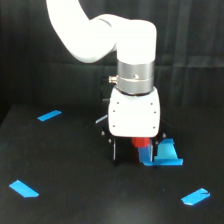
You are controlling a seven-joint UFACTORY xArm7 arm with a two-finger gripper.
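Note:
My gripper [134, 152] points downward under the white arm, near the centre of the camera view. Its thin dark fingers stand well apart, with a dark gap beside the left one. A small red object [141, 142] shows just beneath the white hand, toward the right finger; the hand covers its upper part. Below the red is a blue patch [145, 154], and whether it belongs to that object I cannot tell. Contact between fingers and object cannot be made out.
Just right of the gripper lies a light-blue piece [168, 153] on the black surface. Blue strips lie at the far left [49, 115], front left [23, 189] and front right [196, 197]. The front middle is clear.

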